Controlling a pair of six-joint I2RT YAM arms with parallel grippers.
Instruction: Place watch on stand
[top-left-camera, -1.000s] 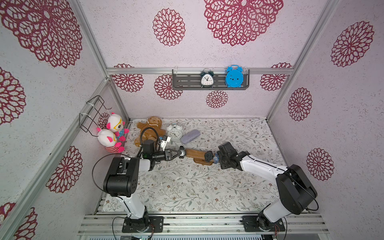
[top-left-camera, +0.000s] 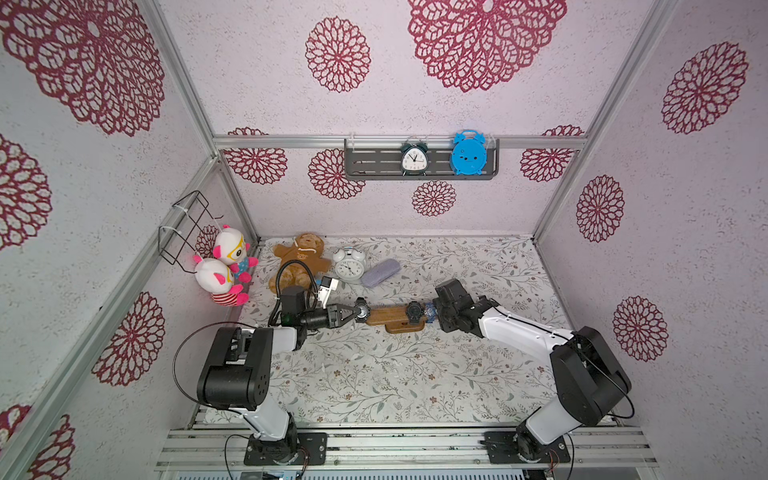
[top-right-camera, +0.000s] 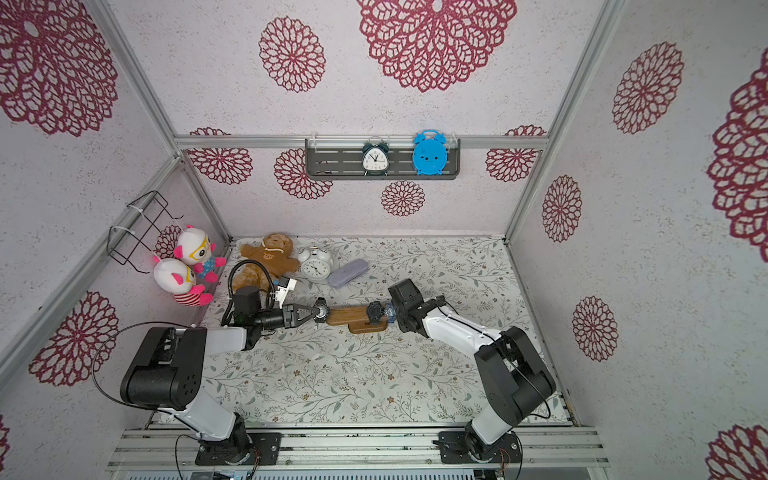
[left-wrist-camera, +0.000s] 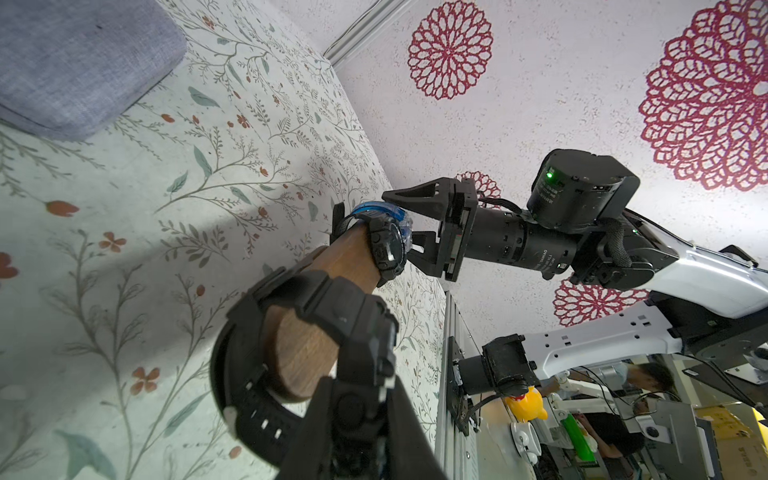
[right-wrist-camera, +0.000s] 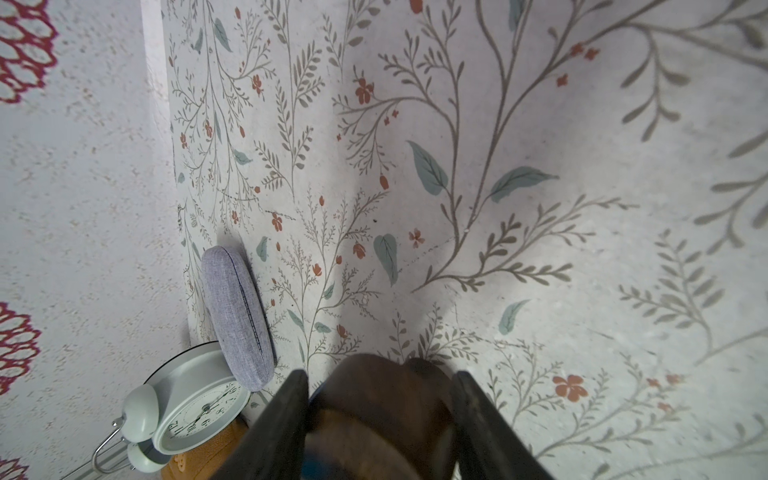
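The wooden watch stand (top-left-camera: 386, 314) is held level above the table. A black watch (top-left-camera: 413, 312) sits near its right, with a blue watch (top-right-camera: 390, 310) beside it at the right end, by my right gripper, whose fingers look partly apart around that end. My left gripper (top-left-camera: 349, 314) is shut on a watch (left-wrist-camera: 352, 336) at the stand's left end; in the left wrist view its strap loop is off the wooden bar, just in front of the bar's end. The right wrist view shows blurred fingers about the stand's end.
A grey case (top-left-camera: 381, 273), white alarm clock (top-left-camera: 349, 265) and brown plush (top-left-camera: 308, 252) lie behind. Plush toys (top-left-camera: 224, 276) are at the left wall; clocks stand on the back shelf (top-left-camera: 376, 166). The front of the table is clear.
My left gripper and watch have shifted slightly left and toward the front; the stand has become more level. My right gripper has moved slightly left and up in the top left view.
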